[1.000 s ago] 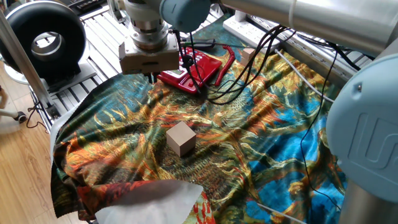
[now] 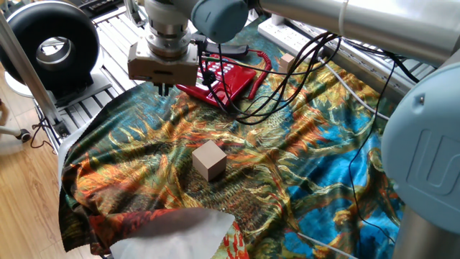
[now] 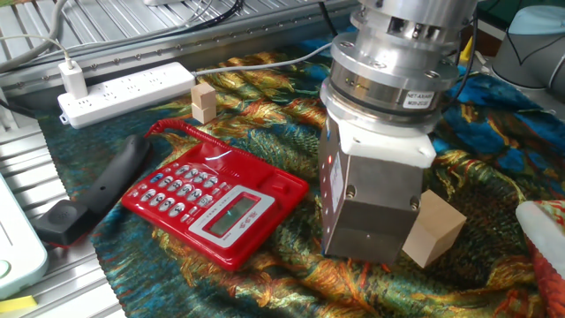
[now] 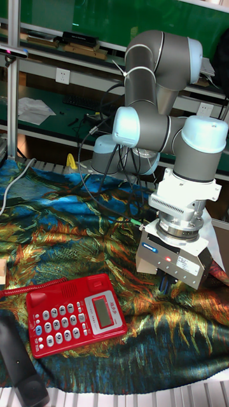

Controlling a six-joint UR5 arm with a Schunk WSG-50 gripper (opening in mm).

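A red desk telephone [image 3: 221, 199] with silver keys and a small display lies on the patterned cloth. Its black handset [image 3: 110, 181] rests off the base, at the left in exterior view 2, joined by a coiled red cord. A plain tan cube [image 2: 210, 160] sits by itself on the cloth in exterior view 1. My gripper [image 4: 166, 282] hangs pointing down above the cloth, beside the telephone's display end. Its short dark fingers are close together, and nothing shows between them. In exterior view 2 the gripper body hides the fingertips and partly covers the cube.
A white power strip [image 3: 128, 95] and small wooden blocks [image 3: 203, 103] lie beyond the telephone. Black cables [image 2: 287, 86] hang from the arm over the cloth. A black ring-shaped object [image 2: 49, 49] stands at the far left. Cloth around the cube is clear.
In exterior view 1 my gripper has shifted a little to the left over the last second. The telephone and cube have stayed put.
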